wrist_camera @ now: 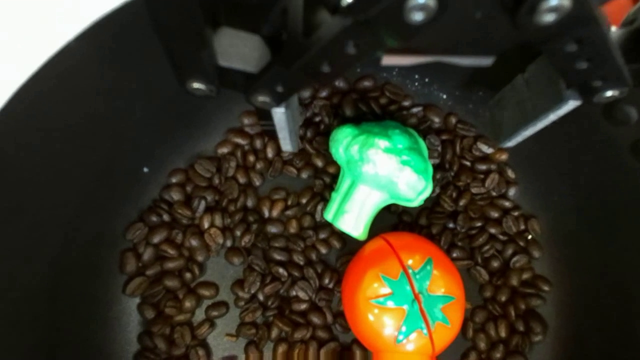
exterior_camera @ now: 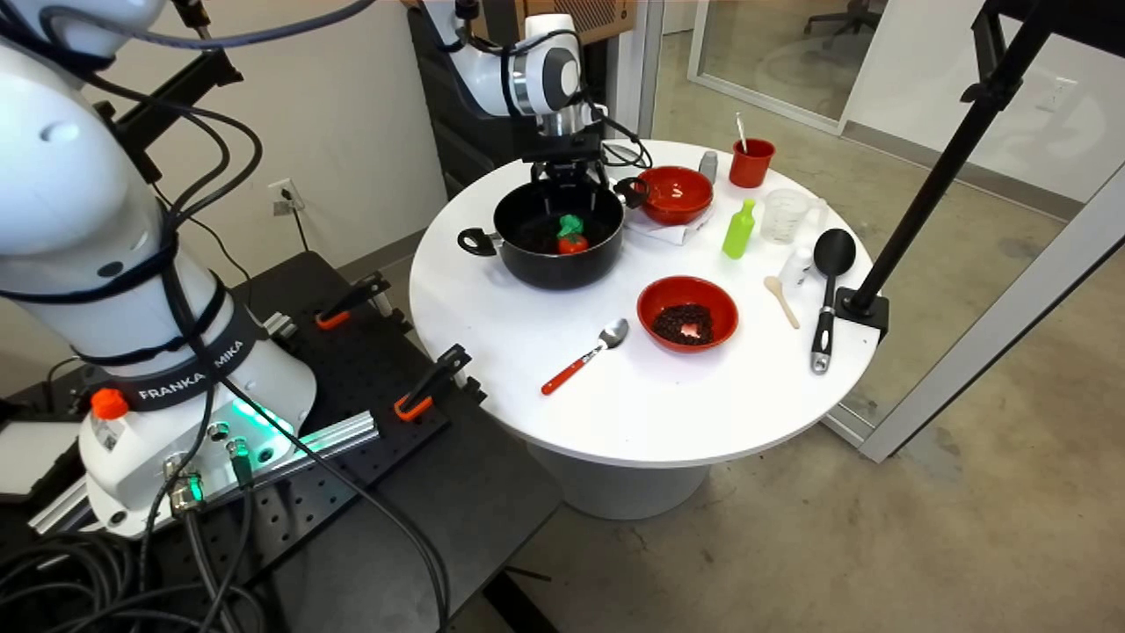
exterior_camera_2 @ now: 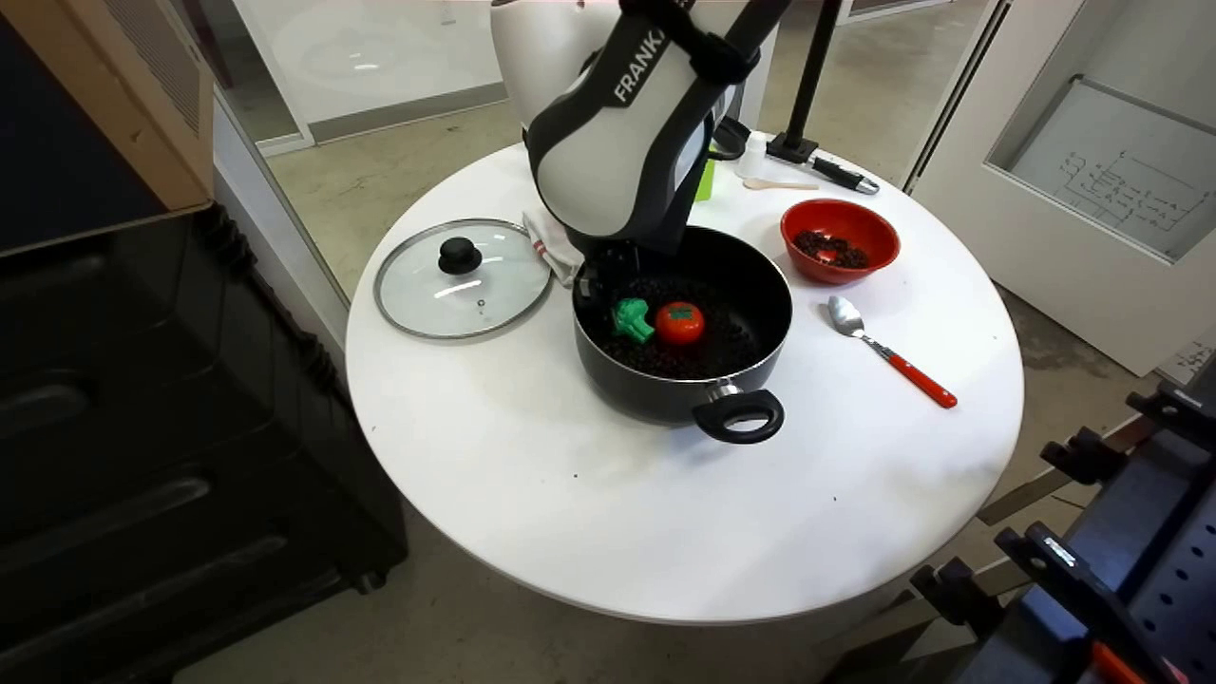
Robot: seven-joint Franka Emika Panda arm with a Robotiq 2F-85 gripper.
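Observation:
Inside the black two-handled pot (exterior_camera: 559, 269), coffee beans (wrist_camera: 276, 264) cover much of the bottom. A green toy broccoli (wrist_camera: 384, 162) lies on the beans, and a red-orange toy tomato (wrist_camera: 405, 294) sits close beside its stem. My gripper reaches down into the pot with its fingers wide apart. One finger (wrist_camera: 286, 129) shows left of the broccoli and the other to its right; neither visibly touches it. From the far side, the arm partly covers the pot's inside in exterior view 2.
A glass lid (exterior_camera_2: 465, 291) lies beside the pot. Red bowls stand nearby, one holding beans (exterior_camera: 685, 322), one empty (exterior_camera: 675, 195). A red-handled spoon (exterior_camera: 585, 357), green bottle (exterior_camera: 740, 230) and black ladle (exterior_camera: 828, 301) lie or stand around. The table's front is clear.

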